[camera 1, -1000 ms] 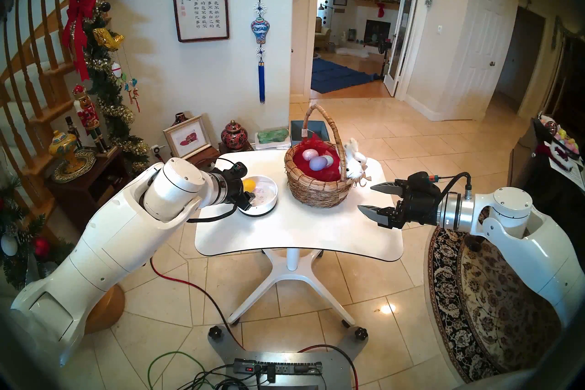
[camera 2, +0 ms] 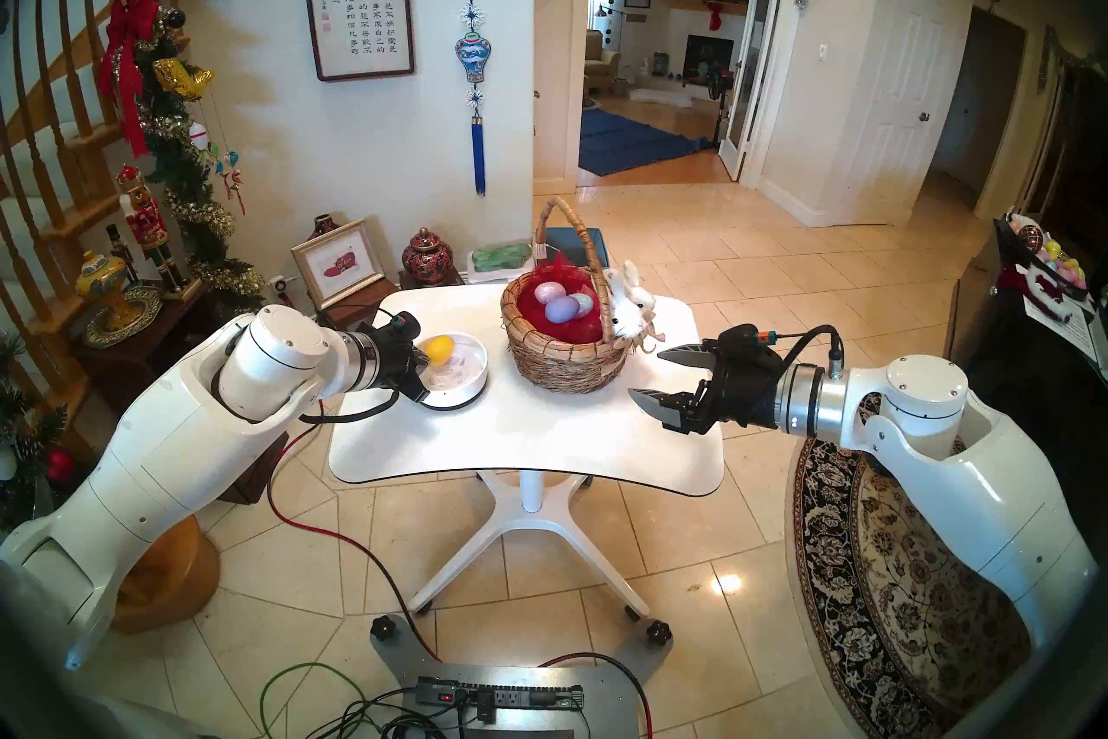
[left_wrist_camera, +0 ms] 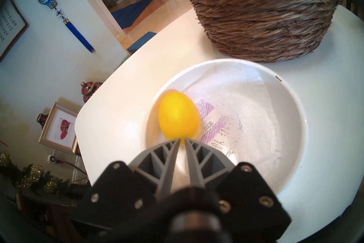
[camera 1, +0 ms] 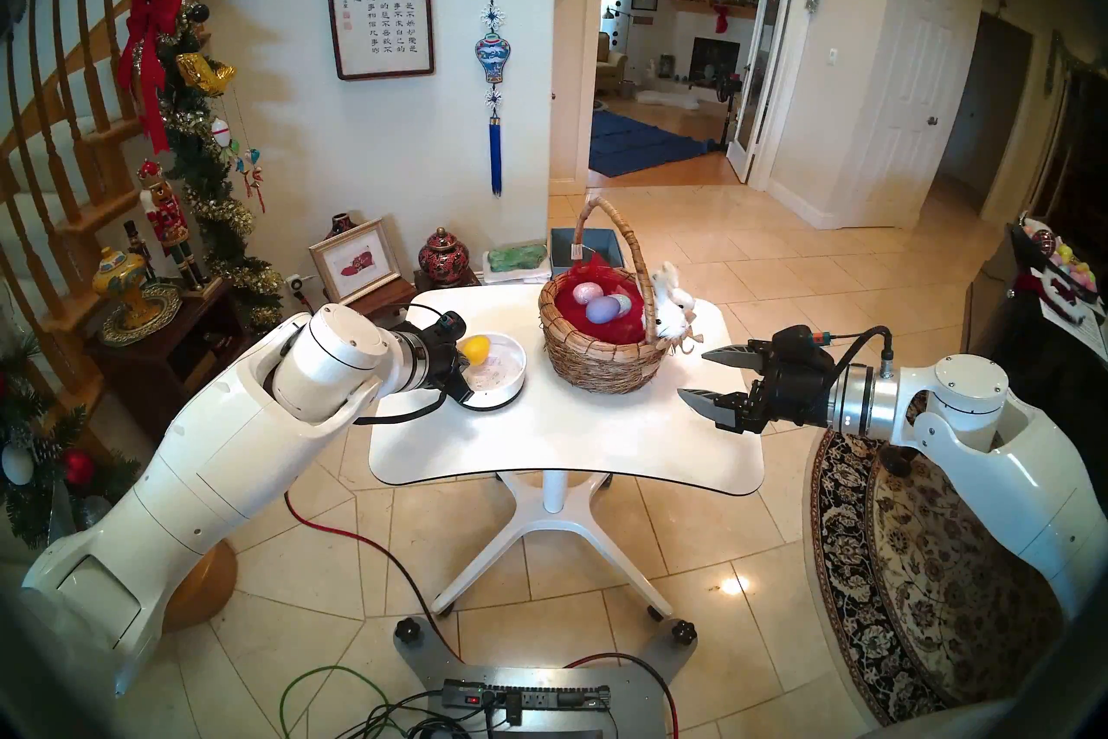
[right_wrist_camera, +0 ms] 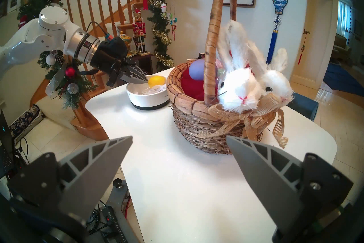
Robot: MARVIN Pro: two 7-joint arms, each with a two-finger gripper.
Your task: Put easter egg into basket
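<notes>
A yellow egg (left_wrist_camera: 179,115) lies in the white bowl (left_wrist_camera: 287,101), against its wall on the left in the left wrist view. My left gripper is shut, its tips nearly together just on the near side of the egg, with nothing between them. The wicker basket (camera 1: 601,364) stands on the table right of the bowl and holds several eggs on red lining; two white bunnies decorate its side. My right gripper is open and empty over the right side of the table.
The white table (camera 1: 629,431) is bare in front of the basket and bowl. A tall handle (right_wrist_camera: 214,31) arches over the basket. A picture frame (camera 1: 355,261) and a lidded jar (camera 1: 443,258) stand beyond the table's far left edge.
The egg has stayed close to the gripper inside the bowl. My right arm looks unmoved.
</notes>
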